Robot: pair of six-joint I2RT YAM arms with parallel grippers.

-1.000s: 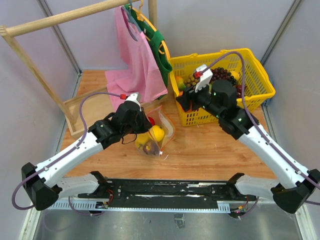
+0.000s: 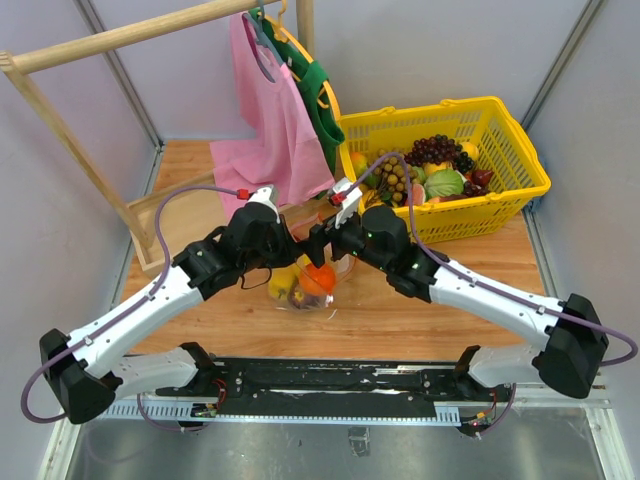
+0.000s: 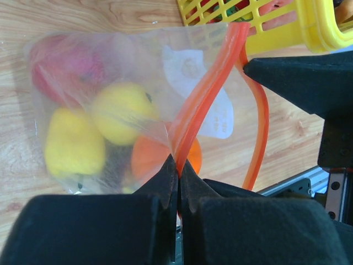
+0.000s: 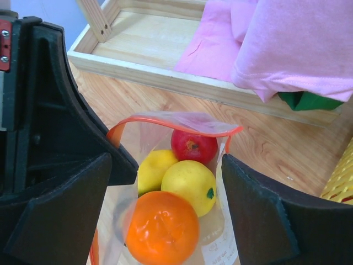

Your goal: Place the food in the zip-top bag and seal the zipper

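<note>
The zip bag [image 3: 88,143] holds a red fruit [image 4: 194,145], yellow fruits [image 4: 187,185] and an orange [image 4: 162,226]. My left gripper is shut, with the bag's orange zipper edge [image 3: 209,83] running into its fingertips. My right gripper is open over the bag's mouth, the orange lying below between its fingers, apparently loose in the bag.
The yellow basket [image 2: 480,215] of produce stands at the back right. A wooden tray [image 4: 138,38] with pink cloth [image 2: 265,160] lies behind the bag, beneath a wooden rack [image 2: 130,20]. Bare table lies in front.
My right gripper came from the basket down to the bag with an orange fruit; the orange now sits in the bag's front, the gripper open above it. The left arm has barely moved.
</note>
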